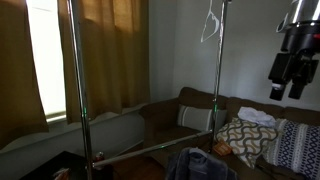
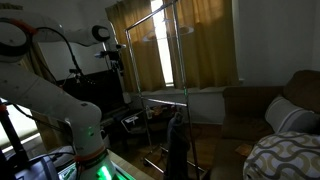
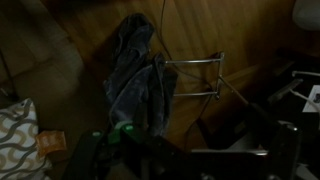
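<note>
High at the right edge of exterior view 1, my gripper [image 1: 286, 93] stands open and points down, its two dark fingertips apart with nothing between them. It is up in the air at the upper left of exterior view 2. A dark blue-grey garment [image 1: 199, 165] is draped low by the metal rack [image 1: 218, 95]; in exterior view 2 the garment [image 2: 178, 150] hangs down beside a post. Seen from above in the wrist view, the cloth [image 3: 135, 75] lies crumpled by the rack's bars. A white hanger [image 1: 211, 25] hangs near the rack's top.
Behind the rack stands a brown sofa [image 1: 160, 122] with patterned pillows [image 1: 246, 137] and a white cloth [image 1: 257, 116]. Yellow curtains [image 1: 115, 55] flank a bright window. An orange item [image 3: 50, 142] shows at the wrist view's lower left.
</note>
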